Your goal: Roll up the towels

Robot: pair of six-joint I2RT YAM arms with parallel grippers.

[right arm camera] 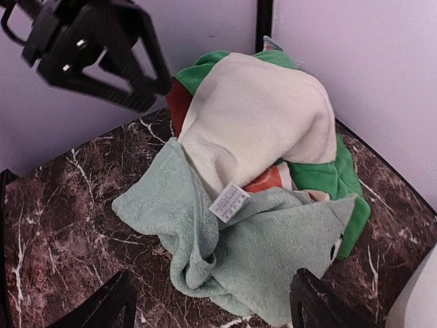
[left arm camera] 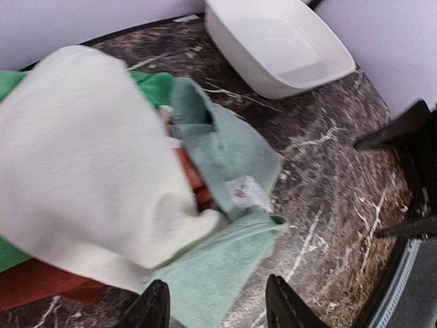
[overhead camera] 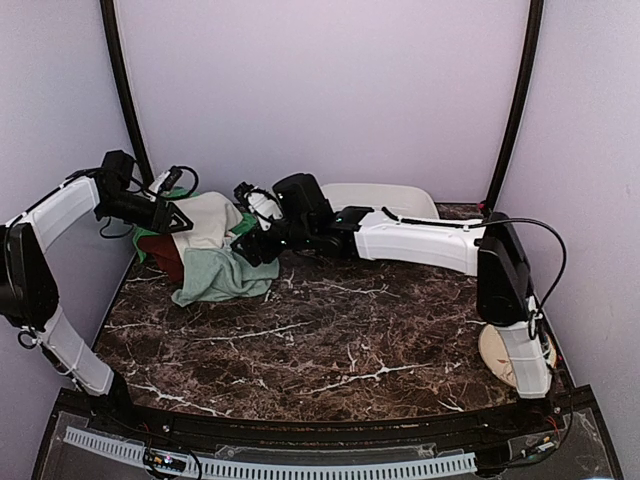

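A crumpled pile of towels lies at the table's back left: a light green towel [overhead camera: 220, 280] in front, a white one [right arm camera: 254, 116], a green one [right arm camera: 351, 219] and a red one [left arm camera: 31, 290]. A tag shows among the folds in both wrist views. My left gripper [overhead camera: 168, 215] hangs over the pile's left part, its fingers apart in the left wrist view with nothing seen between them. My right gripper [overhead camera: 255, 240] is just right of the pile, open, facing the light green towel, its fingers apart at the bottom of the right wrist view.
A white plastic bin [overhead camera: 375, 195] stands at the back, partly behind my right arm. A round wooden board [overhead camera: 495, 355] lies at the front right. The marble table [overhead camera: 320, 350] is otherwise bare in the middle and front.
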